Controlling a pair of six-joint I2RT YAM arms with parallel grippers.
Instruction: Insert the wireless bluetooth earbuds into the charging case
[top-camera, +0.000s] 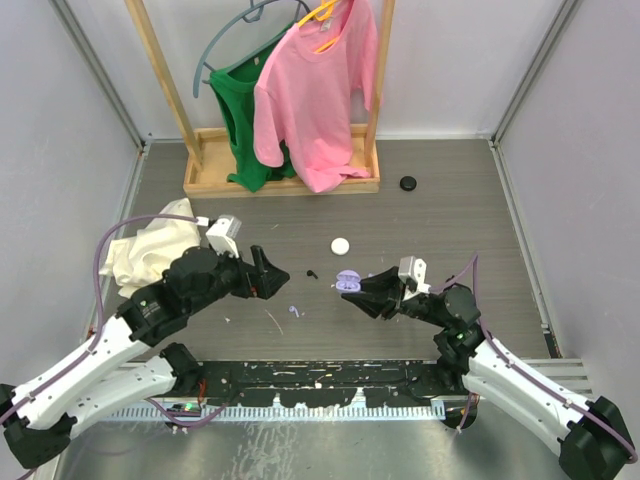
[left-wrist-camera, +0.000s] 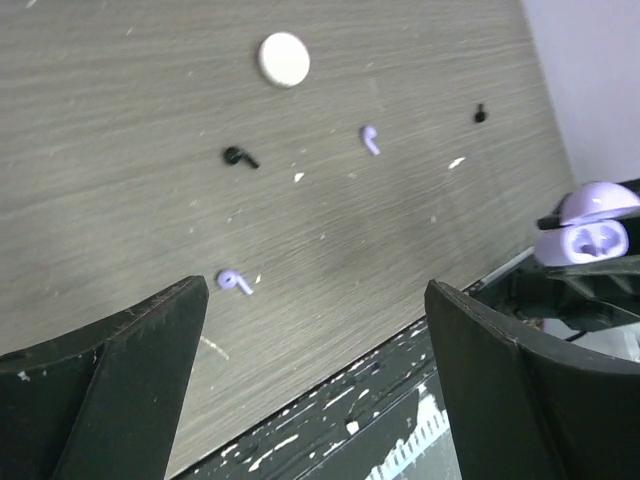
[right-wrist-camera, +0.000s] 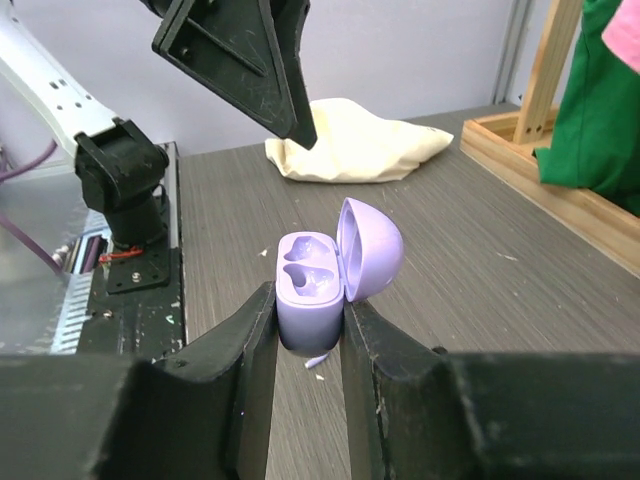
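Observation:
My right gripper (top-camera: 369, 293) is shut on the lilac charging case (right-wrist-camera: 308, 300), held with its lid hinged open; two empty slots show in it. My left gripper (top-camera: 262, 273) stands open, left of and apart from the case. In the left wrist view lilac earbuds lie apart on the grey floor, one (left-wrist-camera: 228, 280) nearer and another (left-wrist-camera: 370, 140) farther back. Small black earbuds (left-wrist-camera: 236, 156) (left-wrist-camera: 480, 114) also lie on the floor.
A white disc (top-camera: 340, 246) and a black disc (top-camera: 408, 183) lie toward the back. A wooden rack (top-camera: 210, 182) with hanging shirts stands behind, a cream cloth (top-camera: 150, 255) at left. The middle floor is mostly clear.

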